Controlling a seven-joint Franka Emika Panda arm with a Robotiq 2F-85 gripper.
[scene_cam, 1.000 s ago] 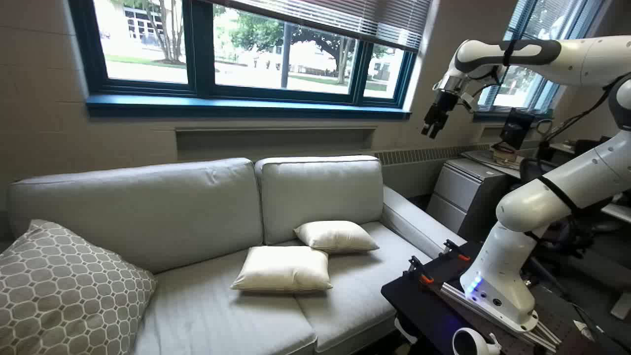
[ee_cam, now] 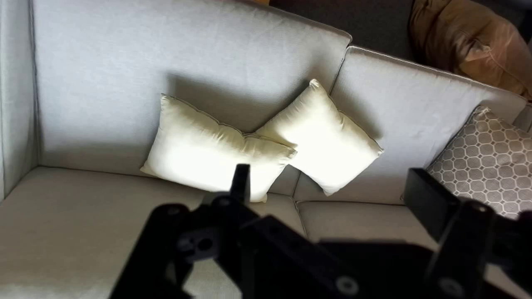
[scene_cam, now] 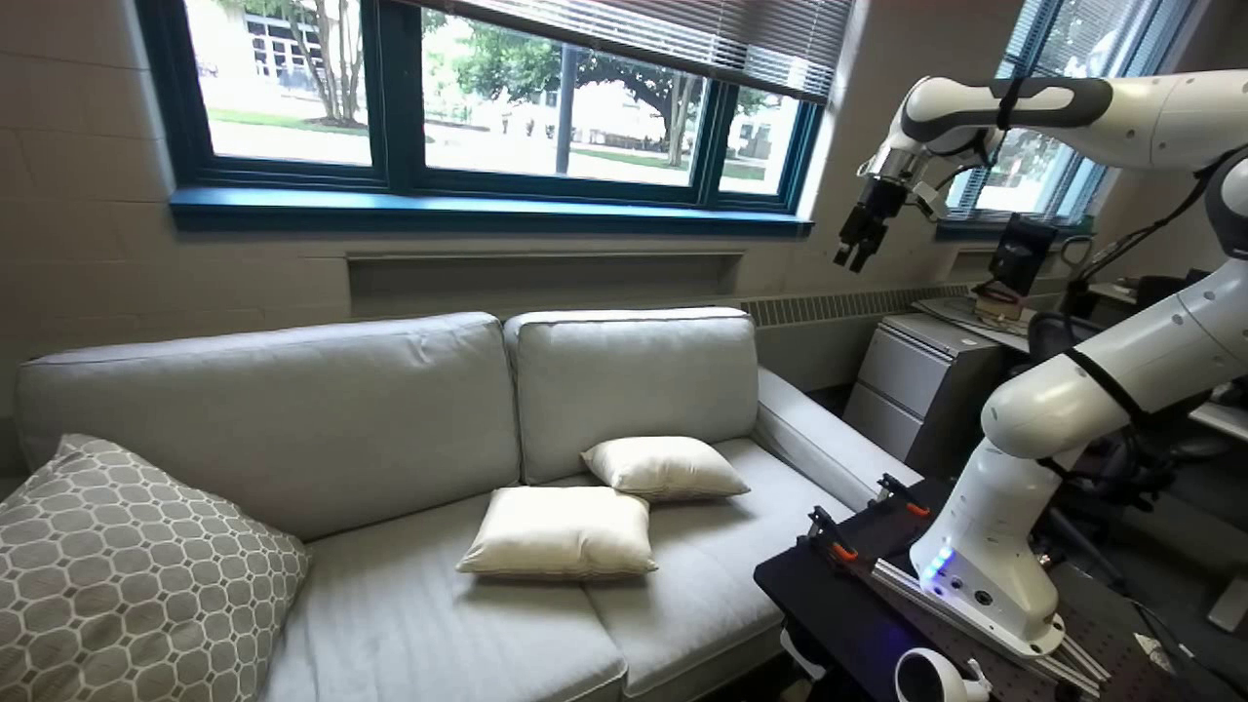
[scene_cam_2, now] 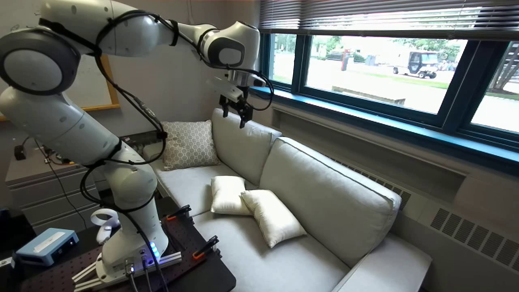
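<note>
Two small cream pillows lie on the grey sofa, their edges meeting near the seam between the seat cushions. In exterior view 1, one pillow is closer to the camera and the other pillow is behind it to the right. A larger patterned cushion leans at the far end of the sofa in exterior view 2. High above the seat, my black gripper points down, open and empty. The wrist view shows its fingers wide apart, well clear of both pillows.
My arm stands on a black table beside the sofa, with clamps along its edge. Behind the sofa run the wall and window sill. Much of the seat is bare.
The arm and gripper look almost unmoved, with at most a tiny shift upward. The pillows and cushion lie where they were.
</note>
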